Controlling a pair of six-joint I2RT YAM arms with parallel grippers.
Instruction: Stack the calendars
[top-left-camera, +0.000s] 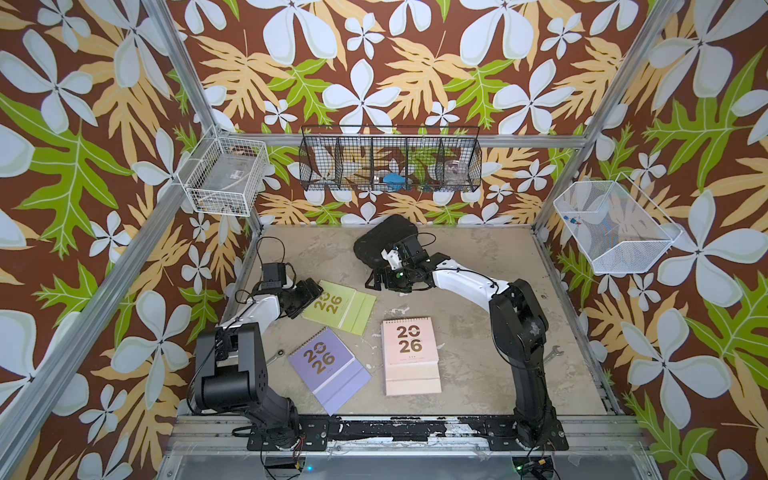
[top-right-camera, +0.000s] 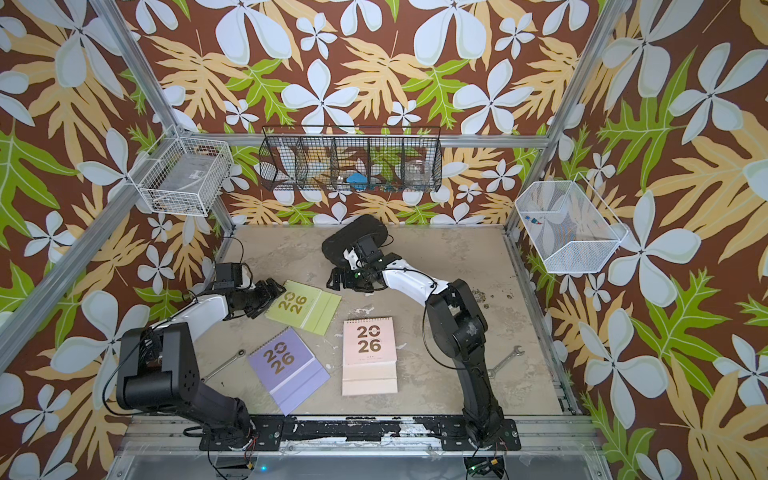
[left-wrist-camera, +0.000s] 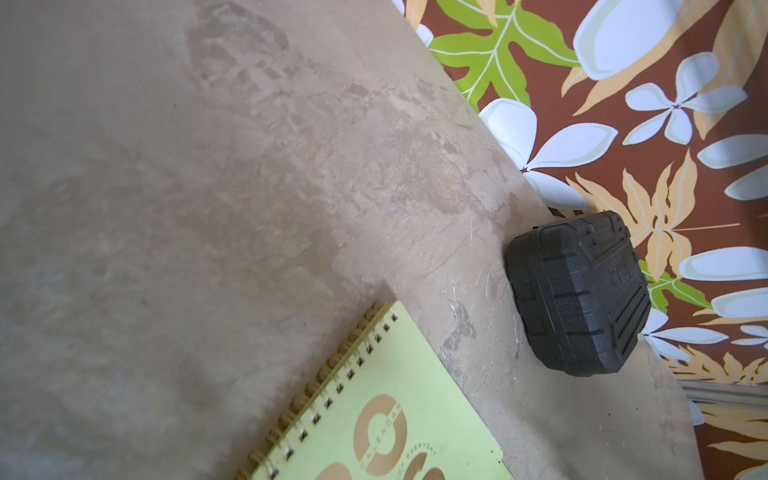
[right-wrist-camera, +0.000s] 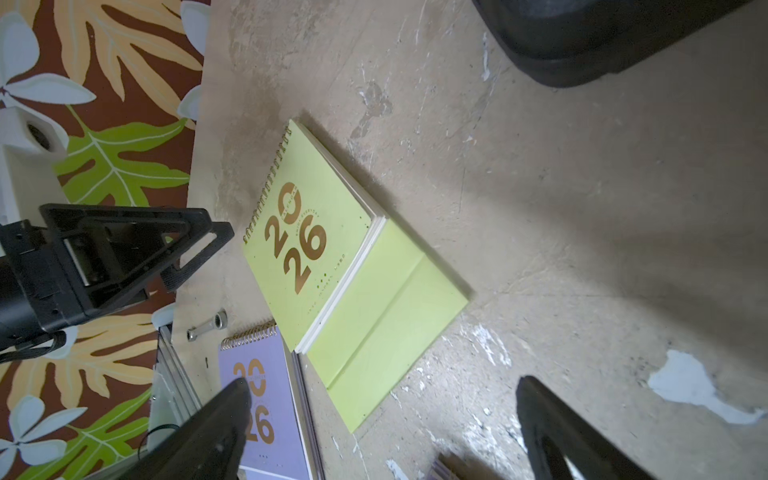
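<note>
Three 2026 calendars lie apart on the table: lime green (top-left-camera: 340, 312), lilac (top-left-camera: 328, 368), pink (top-left-camera: 412, 356). My left gripper (top-left-camera: 310, 289) hangs just left of the green calendar, whose spiral edge shows in the left wrist view. My right gripper (top-left-camera: 376, 280) is above the table in front of the black case, right of and behind the green calendar. In the right wrist view its fingertips are apart and blurred, with nothing held. The left fingertips are outside the left wrist view.
A black case (left-wrist-camera: 576, 296) lies at the back middle. Wrenches (top-right-camera: 505, 360) lie at both sides. Wire baskets (top-left-camera: 224, 176) hang on the frame above. The table's right part (top-right-camera: 512, 280) is largely clear.
</note>
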